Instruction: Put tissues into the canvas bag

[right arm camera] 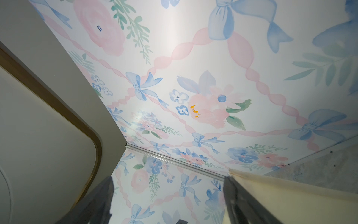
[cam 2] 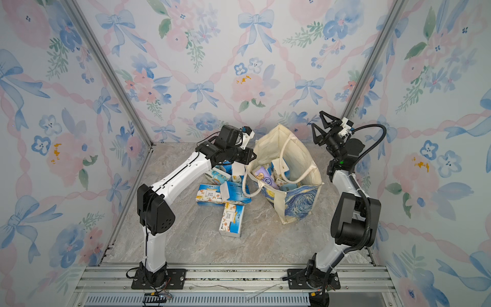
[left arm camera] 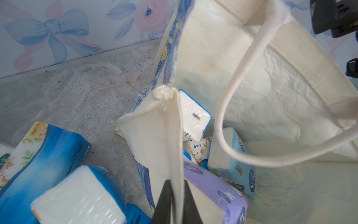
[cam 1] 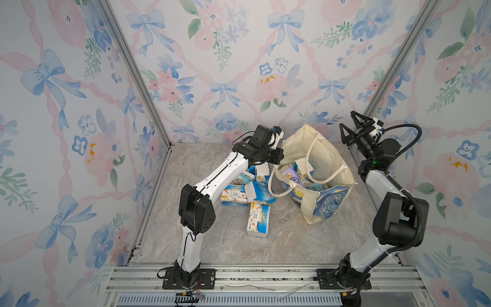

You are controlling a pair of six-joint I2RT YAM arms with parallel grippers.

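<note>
The cream canvas bag [cam 1: 319, 148] with a blue painted side stands open on the table, several tissue packs inside. Among those packs are a purple pack [left arm camera: 216, 188] and a blue-and-white pack [left arm camera: 194, 115]. My left gripper is shut on the bag's side edge [left arm camera: 158, 112], the cream fabric pinched upright between its fingers. Left of the bag lie several loose tissue packs, such as one at the front [cam 1: 258, 220] and one with a white face [left arm camera: 80, 197]. My right gripper [cam 1: 347, 128] stands open and empty, right of the bag near the back wall.
One looped bag handle [cam 1: 278, 186] hangs over the near left side, beside the loose packs; the other handle [left arm camera: 227, 112] crosses the opening. Bare table [cam 1: 307, 245] lies in front of the bag. Floral walls close in the back and sides.
</note>
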